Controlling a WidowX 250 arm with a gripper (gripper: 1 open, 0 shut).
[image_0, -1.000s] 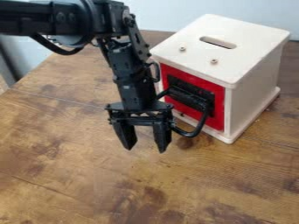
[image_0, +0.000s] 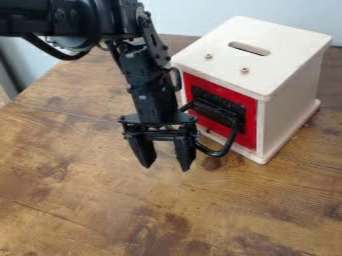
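Note:
A pale wooden box (image_0: 274, 70) with a slot in its top stands at the right on the table. Its front carries a red panel (image_0: 243, 140) with a black latch plate and a black loop handle (image_0: 230, 120). My black gripper (image_0: 164, 152) hangs in front of the box, just left of the handle, fingers pointing down and spread apart, with nothing between them. Whether it touches the handle I cannot tell.
The brown wooden table (image_0: 160, 215) is clear in the foreground and to the left. A white wall stands behind the table.
The gripper has shifted very slightly; the box looks unmoved.

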